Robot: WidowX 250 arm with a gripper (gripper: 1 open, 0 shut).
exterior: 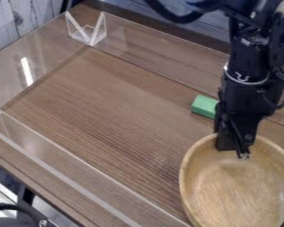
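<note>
My black gripper point(234, 142) points down at the right of the camera view, its fingertips at the back rim of a large wooden bowl point(237, 191), which sits at the bottom right. Whether the fingers are closed on the rim is hard to tell. A small green block point(205, 106) lies just left of the gripper, behind the bowl, apart from it.
The wooden table point(91, 120) is mostly bare on the left and middle. A clear plastic bracket point(88, 28) stands at the back left. The table's left edge borders a grey ribbed wall.
</note>
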